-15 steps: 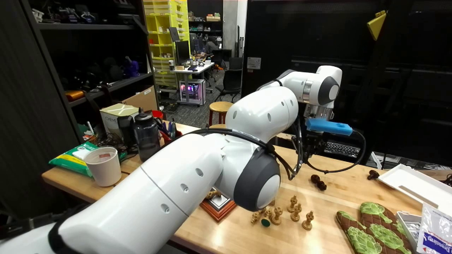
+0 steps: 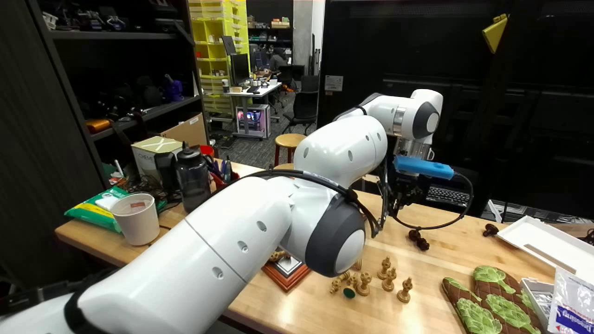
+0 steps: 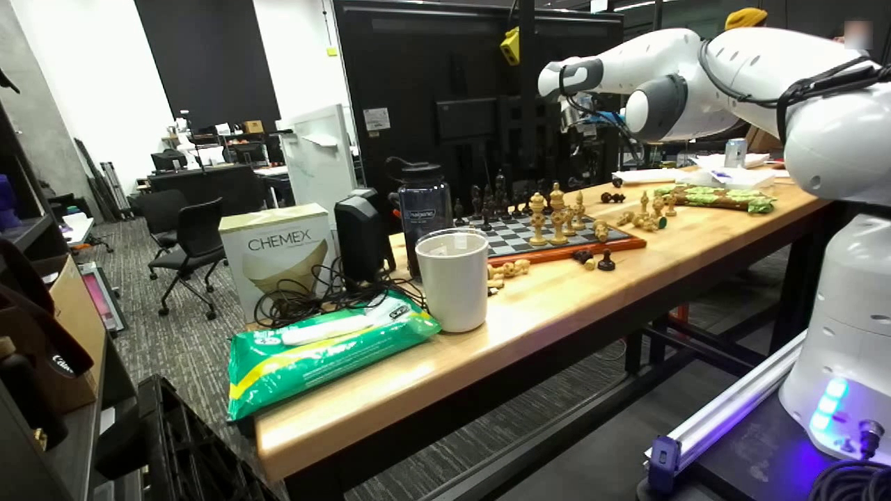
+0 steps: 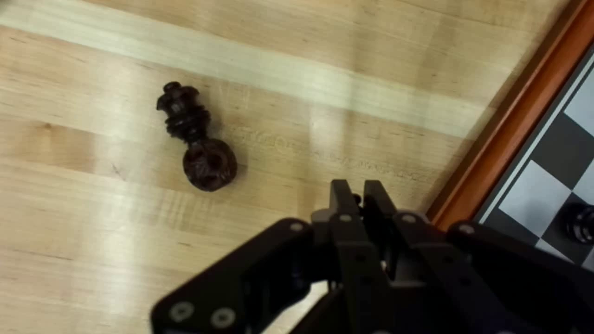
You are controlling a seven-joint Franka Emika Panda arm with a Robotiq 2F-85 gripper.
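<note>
In the wrist view my gripper is shut on a small dark piece (image 4: 357, 198). Only a bit of it shows between the fingertips, so which chess piece it is cannot be made out. Below the fingers lies bare wood, with the red-brown rim of the chessboard (image 4: 515, 119) to the right. One dark chess piece (image 4: 209, 164) rests on its side on the table, apart from the gripper. Exterior view 2 shows light and dark pieces standing on the board (image 3: 522, 238); a light king-like piece (image 3: 557, 216) is among them.
Several light pieces (image 2: 388, 278) stand or lie on the table off the board. A green-patterned mitt (image 2: 490, 309) and a white tray (image 2: 548, 245) occupy the right side. A white cup (image 3: 453, 288) and a dark bottle (image 3: 423, 209) stand at the other end.
In exterior view 1 my hand, with its blue part, has shifted a little to the left and slightly down. The pieces in view on the table have stayed put.
</note>
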